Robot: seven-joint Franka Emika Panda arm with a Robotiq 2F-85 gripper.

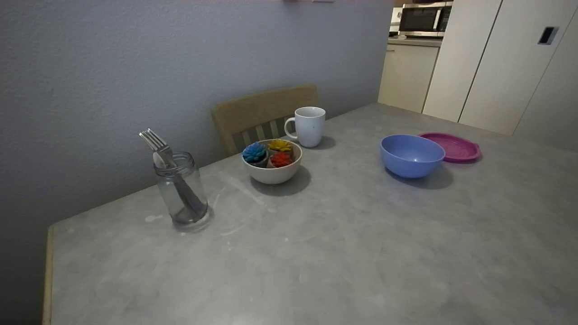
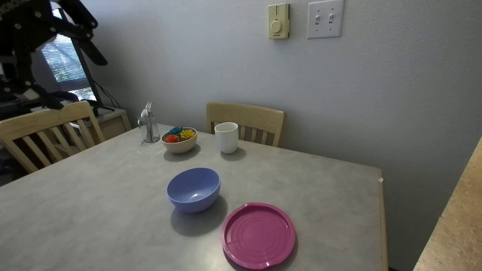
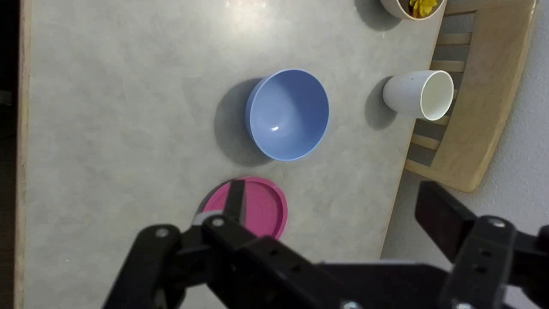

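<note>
My gripper is open, its two dark fingers wide apart with nothing between them. In exterior view 2 the gripper (image 2: 79, 83) hangs high at the upper left, well above the table. An empty blue bowl (image 2: 193, 192) stands upright on the table, beside a flat magenta plate (image 2: 258, 235). Farther back is a white mug (image 1: 310, 127). Next to it sits a cream bowl (image 1: 275, 174) with blue, yellow and red succulent-like pieces inside. A glass jar (image 1: 181, 197) holds a fork (image 1: 157, 143) and other cutlery leaning to one side.
The grey table (image 1: 325, 260) is bare across its front and middle. Wooden chairs (image 2: 244, 116) stand against its far and left edges. A wall with a thermostat (image 2: 278, 21) and light switches rises behind.
</note>
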